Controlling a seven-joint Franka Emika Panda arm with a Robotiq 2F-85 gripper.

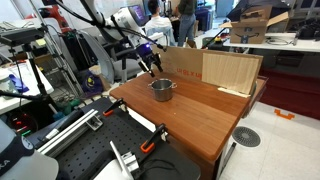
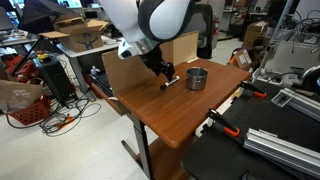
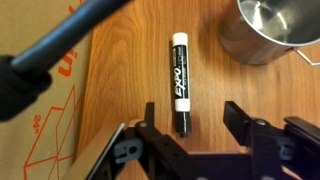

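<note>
A black and white EXPO marker [image 3: 181, 85] lies on the wooden table, its dark end toward me in the wrist view. My gripper is above that end with its fingers [image 3: 237, 116] apart, one on each side of the marker. There is a visible gap between each finger and the marker. In exterior view 2 the gripper [image 2: 166, 72] hangs low over the table, close to the marker [image 2: 171, 84]. From exterior view 1 the gripper [image 1: 157, 68] shows small behind the pot, and the marker cannot be made out there.
A metal pot [image 3: 266, 28] with wire handles stands close to the marker, at upper right in the wrist view. Cardboard [image 1: 185, 64] rises along the table's far edge. A light wooden board [image 1: 231, 72] stands farther right. Much of the table [image 1: 205, 112] is bare.
</note>
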